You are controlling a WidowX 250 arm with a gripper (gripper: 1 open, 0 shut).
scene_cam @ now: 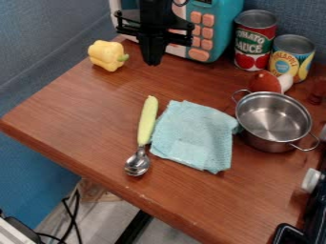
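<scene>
My black gripper point(152, 43) hangs at the top centre, in front of the teal toy microwave point(211, 33), right of and above a yellow bell pepper point(107, 55) on the wooden table point(76, 119). Whether its fingers are open or shut is unclear at this size; the pepper is apart from it.
A spoon with pale yellow handle point(147, 124), a blue cloth point(192, 138), a steel pot point(274, 124), tomato sauce can point(254, 38), second can point(292, 59) and a red round item point(265, 82) occupy the centre and right. The front left of the table is clear.
</scene>
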